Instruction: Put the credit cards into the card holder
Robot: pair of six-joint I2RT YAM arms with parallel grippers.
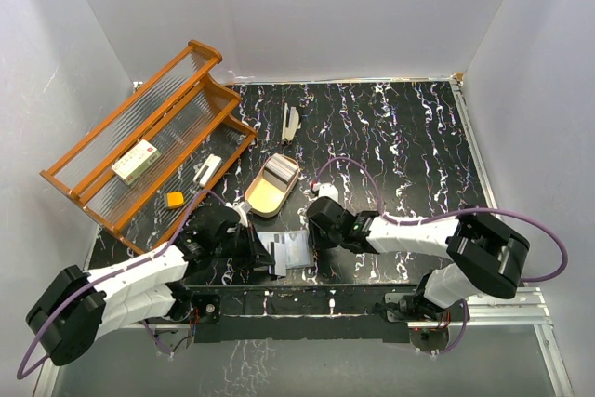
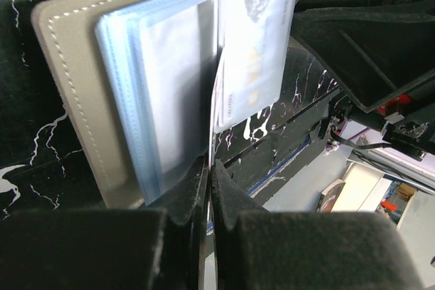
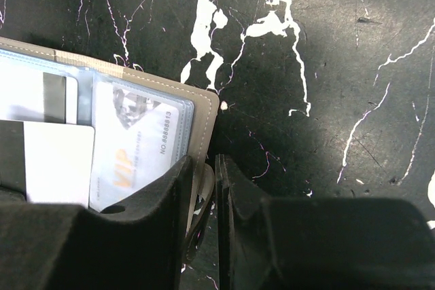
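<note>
The open card holder (image 1: 296,250) lies near the table's front edge, its clear sleeves holding cards, including a white VIP card (image 3: 136,142). My left gripper is shut over the holder, with a thin white card edge (image 2: 216,93) standing upright from between its fingertips, beside the left stack of sleeves. My right gripper is at the holder's right edge, its fingertips at the beige cover (image 3: 200,127); whether anything is between them is hard to tell.
A tan box (image 1: 266,194) with cards stands behind the holder. A stapler (image 1: 290,125) lies farther back, and a wooden rack (image 1: 149,174) fills the left side. The table's back right is clear.
</note>
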